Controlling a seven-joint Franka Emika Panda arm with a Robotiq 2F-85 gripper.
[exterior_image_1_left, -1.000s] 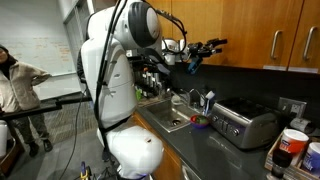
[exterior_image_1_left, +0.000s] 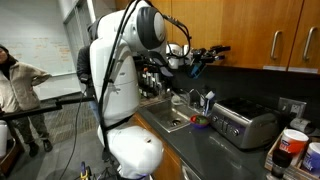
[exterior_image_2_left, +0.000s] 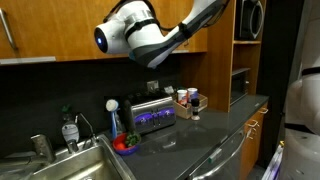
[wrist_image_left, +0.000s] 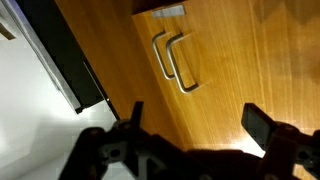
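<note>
High beside the wooden upper cabinets (exterior_image_1_left: 250, 22), my gripper stands open with nothing between its fingers. In the wrist view its dark fingers (wrist_image_left: 262, 124) spread left and right at the bottom. Ahead of them lies a wooden cabinet door (wrist_image_left: 225, 60). Two metal pull handles (wrist_image_left: 179, 63) sit side by side above and left of the gap between the fingers, apart from them. In exterior view 1 the gripper (exterior_image_1_left: 222, 49) is small and dark, well above the counter. Exterior view 2 shows the arm, but not the fingertips clearly.
A steel toaster (exterior_image_1_left: 243, 123) stands on the dark counter (exterior_image_1_left: 210, 155). Beside the sink (exterior_image_1_left: 172, 117) sits a red bowl (exterior_image_2_left: 125, 145) with things in it. A box of cups (exterior_image_2_left: 190, 100) is farther along. The counter front is clear; a person (exterior_image_1_left: 20, 90) stands far left.
My gripper has shifted slightly to the right in exterior view 1, along the cabinets. The person at the far left has moved a little. The things on the counter have not moved.
</note>
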